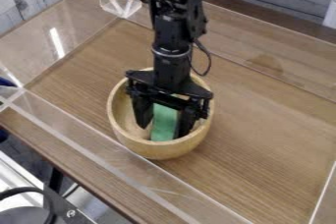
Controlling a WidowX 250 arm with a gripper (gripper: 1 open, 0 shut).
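Note:
A black robot arm comes down from the top into a tan wooden bowl [160, 147] near the middle of the camera view. My gripper [165, 113] is inside the bowl, open, with its black fingers on either side of a green object [164, 125]. The arm and fingers hide part of the green object, so whether they touch it cannot be told.
The wooden tabletop [262, 140] is clear to the right and upper left of the bowl. Clear plastic edging runs along the left and bottom. Black cables lie off the table at lower left.

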